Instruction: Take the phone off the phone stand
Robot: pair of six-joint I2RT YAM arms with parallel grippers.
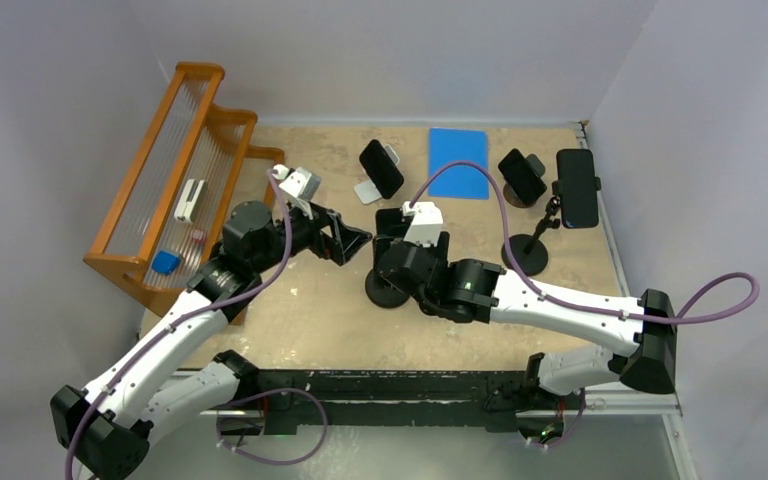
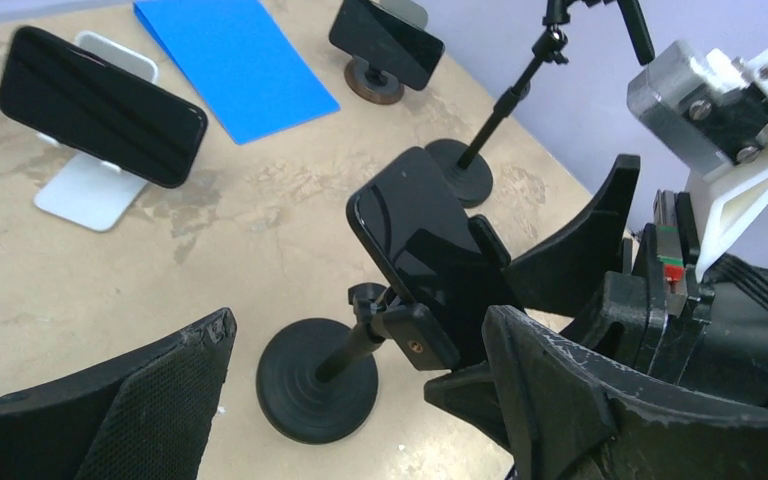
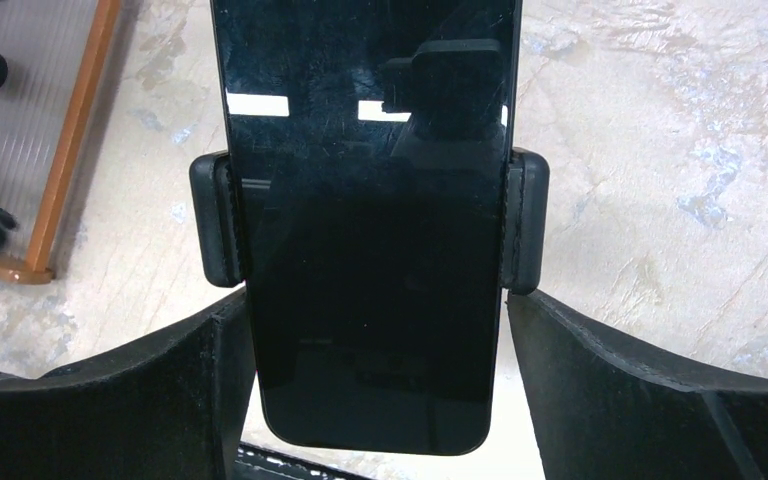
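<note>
A black phone [image 2: 430, 230] leans in a clamp stand with a round black base [image 2: 317, 395]. In the right wrist view the phone [image 3: 375, 250] fills the middle, with stand clamp pads [image 3: 218, 220] at both sides. My right gripper straddles the phone's lower part just below the clamp, one fingertip close to each edge; whether both press on it cannot be told. To the left of this stand, my left gripper [image 1: 357, 243] is open, nothing between its fingers, apart from the phone.
Phones stand on a white stand [image 2: 95, 190], a small round stand [image 2: 375, 85] and a tall stand [image 1: 530, 255]. A blue sheet [image 1: 457, 165] lies at the back. A wooden rack [image 1: 170, 180] is at left. The front of the table is clear.
</note>
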